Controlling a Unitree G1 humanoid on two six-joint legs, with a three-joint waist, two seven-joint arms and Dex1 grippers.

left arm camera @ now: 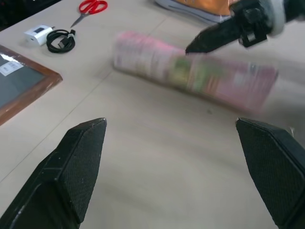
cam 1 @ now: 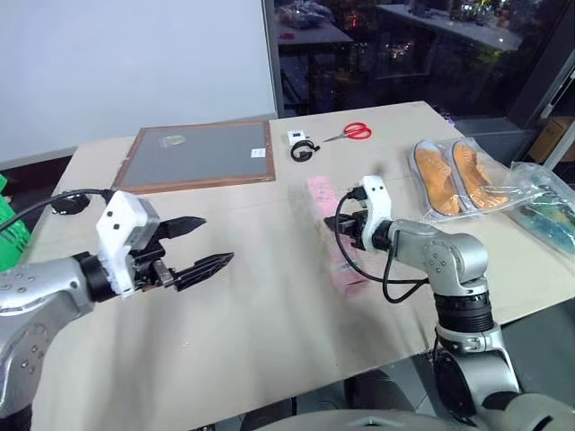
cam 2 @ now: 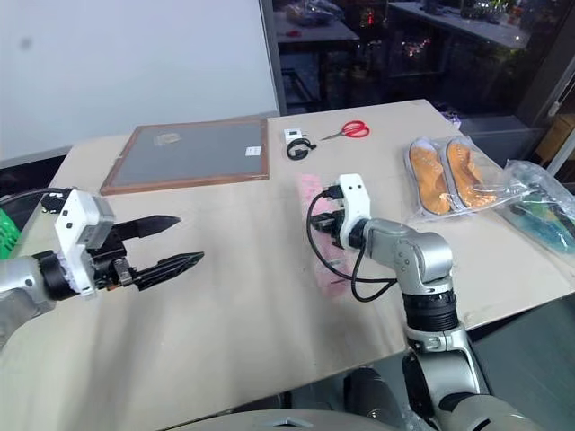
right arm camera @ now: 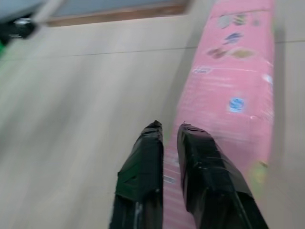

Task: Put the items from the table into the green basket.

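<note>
A long pink package (cam 1: 320, 191) lies on the table beneath my right arm, its pink face (right arm camera: 234, 85) with small printed pictures turned up in the right wrist view. Over its left side my right gripper is nearly shut, nothing held between the fingers. In the left wrist view the package's printed side (left arm camera: 157, 59) shows, blurred, with the right gripper's dark tip in front. My left gripper stands open and empty above bare table, left of the package. Only part of the green basket (cam 1: 11, 229) appears, at the far left edge.
Towards the back are a framed grey board (cam 1: 199, 154), a white charger with black cable (cam 1: 304, 151) and red scissors (cam 1: 357, 131). Bagged orange-insoled shoes (cam 1: 437, 181) and another plastic bag (cam 1: 552, 215) occupy the right side. The table between my left gripper and the package is clear.
</note>
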